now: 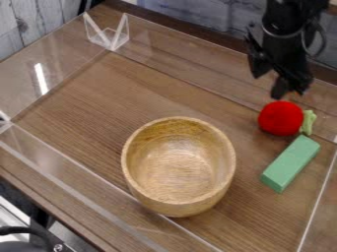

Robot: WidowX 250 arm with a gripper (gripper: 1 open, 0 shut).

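Observation:
My gripper (pixel 275 77) is over the upper right of the table, above and a little behind a red round object (pixel 281 117) with a small green stem or leaf at its right. Its fingers look apart, though the space between them is unclear at this size. A green rectangular block (pixel 290 163) lies in front of the red object, toward the lower right.
A large yellow bowl (pixel 178 162) sits at the lower middle. A small clear plastic V-shaped object (pixel 110 32) stands at the back left. The wooden table (pixel 73 118) is clear on the left and middle back.

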